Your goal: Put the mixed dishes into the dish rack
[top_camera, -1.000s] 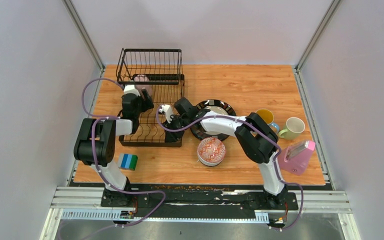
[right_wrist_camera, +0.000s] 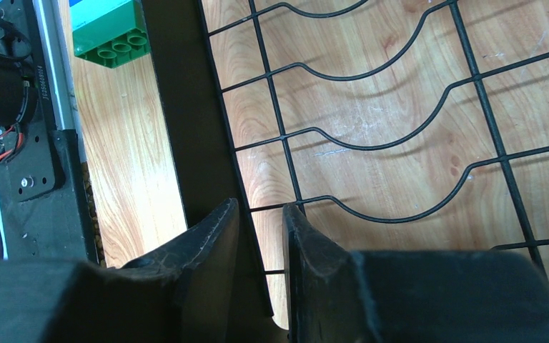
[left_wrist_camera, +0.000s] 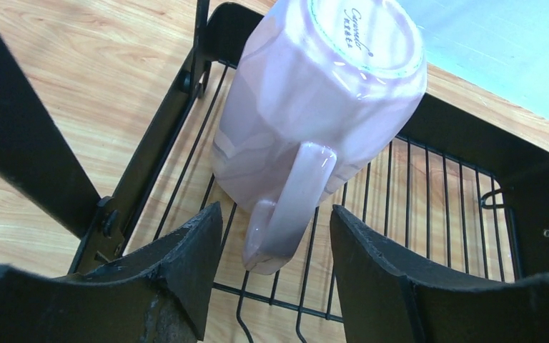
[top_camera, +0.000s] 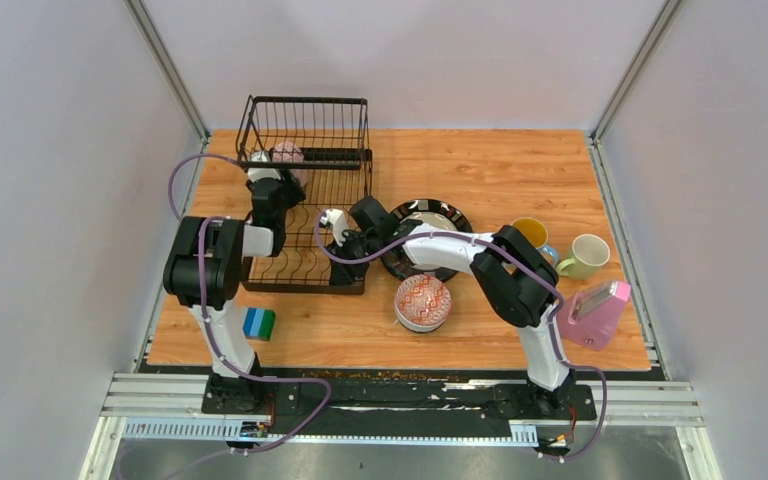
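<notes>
A pale lilac mug point(left_wrist_camera: 307, 93) lies upside down and tilted in the back part of the black dish rack point(top_camera: 303, 100), partly hidden from above. My left gripper is part open around the mug's handle point(left_wrist_camera: 293, 200), with gaps on both sides. My right gripper is shut on the rack's near rim point(right_wrist_camera: 164, 107), at its front right.
Right of the rack sit a black plate point(top_camera: 450, 215) with a lighter dish, a patterned bowl point(top_camera: 422, 300), several mugs point(top_camera: 588, 257) and a pink object point(top_camera: 592, 322). Green-blue blocks point(top_camera: 260, 323) lie in front. The back right table is clear.
My left arm has shifted slightly right, its gripper staying over the back of the rack. The right arm is essentially unchanged.
</notes>
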